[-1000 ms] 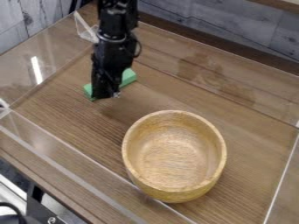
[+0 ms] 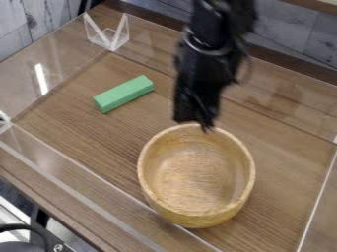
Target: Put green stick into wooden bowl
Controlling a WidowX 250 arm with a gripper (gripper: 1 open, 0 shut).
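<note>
The green stick (image 2: 124, 94) lies flat on the wooden table, left of the arm and well clear of it. My dark, blurred gripper (image 2: 195, 118) hangs at the back rim of the wooden bowl. It looks shut, and no green shows at its fingers. The round, light wooden bowl (image 2: 198, 202) stands at the front, right of centre, with its visible inside empty.
A clear, V-shaped plastic object (image 2: 108, 31) stands at the back left. Dark cables (image 2: 27, 232) fill the front left corner. Bare tabletop (image 2: 79, 148) stretches between the stick and the bowl, and more lies to the right.
From over the stick, my gripper has moved right and toward the camera, reaching the bowl's back rim. The stick still lies in about the same place, now fully uncovered.
</note>
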